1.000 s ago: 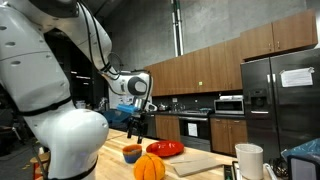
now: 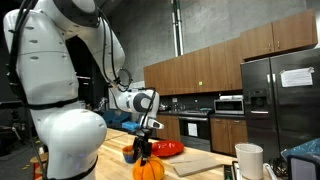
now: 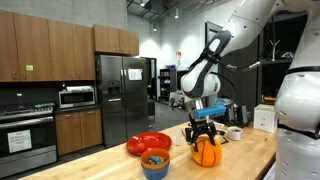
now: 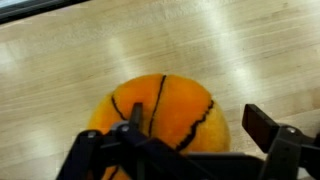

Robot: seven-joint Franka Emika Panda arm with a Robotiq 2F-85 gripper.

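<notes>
An orange toy basketball (image 2: pixel 152 172) with black seams rests on the wooden table, low in exterior view 1. Exterior view 2 has the same ball (image 3: pixel 209 154) at the right, below the arm's end. Directly over it is my gripper (image 3: pixel 203 134), pointing down. In the wrist view, the gripper stands open, its dark fingers (image 4: pixel 268 130) spread apart above the ball (image 4: pixel 178 95), which fills the gap's lower middle. Whether either finger touches the ball I cannot tell.
Beside the ball stands a bowl stack (image 3: pixel 155 162), orange over blue. A red plate (image 3: pixel 142 145) lies behind it. A pale board (image 2: pixel 198 163) and a white canister (image 2: pixel 249 160) are on the right in exterior view 1. Bare tabletop surrounds the ball in the wrist view.
My gripper has come down and across, from near the bowls to over the ball. The ball, bowls and plate have stayed where they were.
</notes>
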